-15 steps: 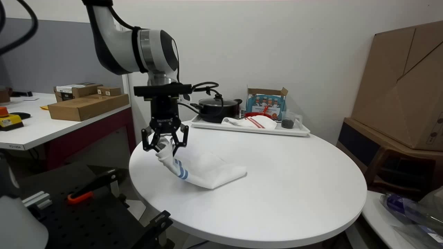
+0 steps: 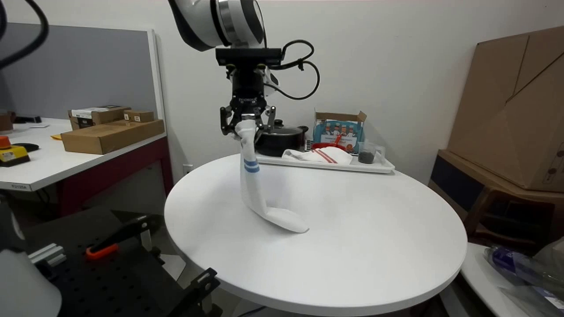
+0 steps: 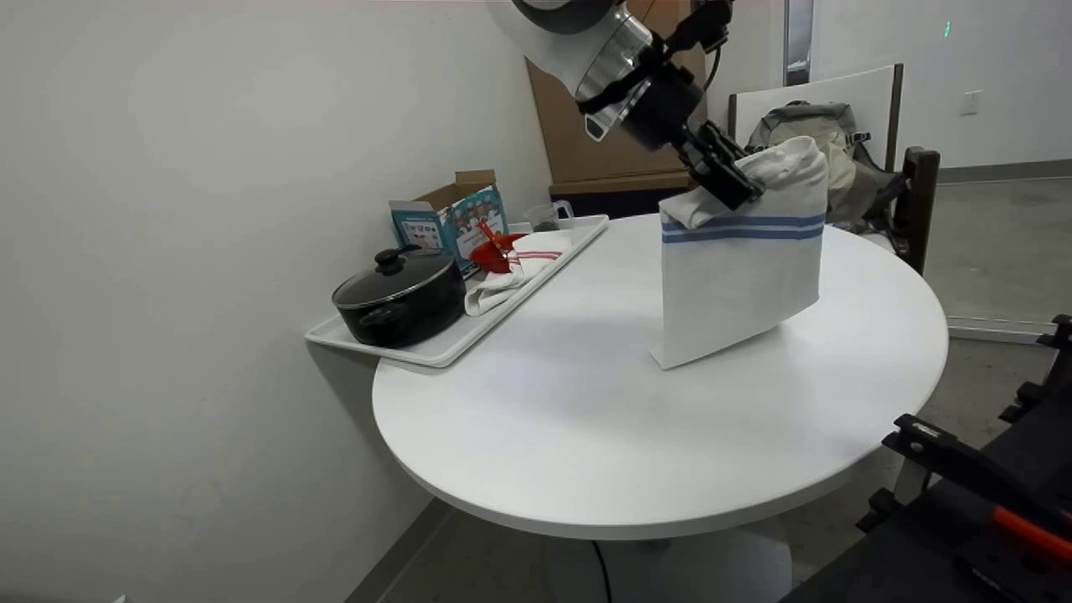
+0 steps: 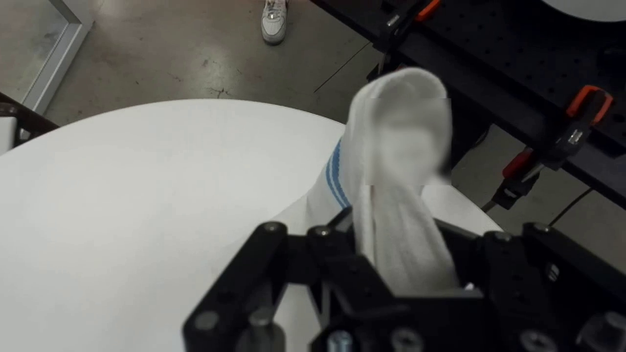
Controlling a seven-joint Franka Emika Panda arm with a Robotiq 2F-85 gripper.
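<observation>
A white towel with blue stripes (image 3: 741,291) hangs from my gripper (image 3: 749,191), its top edge folded over the fingers. Its lower end trails on the white round table (image 2: 359,248), bent toward the middle in exterior view 1. There, the gripper (image 2: 246,124) is above the table's far left part, shut on the towel (image 2: 252,182). From the wrist, the towel (image 4: 405,234) rises between the black fingers and curls over at its top; it hides the fingertips in part.
A white tray (image 2: 384,164) at the table's back holds a black pot (image 2: 280,140), a red-striped towel (image 2: 322,155), a blue box (image 2: 341,132), a red bowl (image 3: 492,260) and a clear cup (image 2: 366,153). The table's right and front are clear.
The gripper has moved up and to the right in exterior view 1, still on the towel. Most of the towel, which lay on the table, now hangs upright.
</observation>
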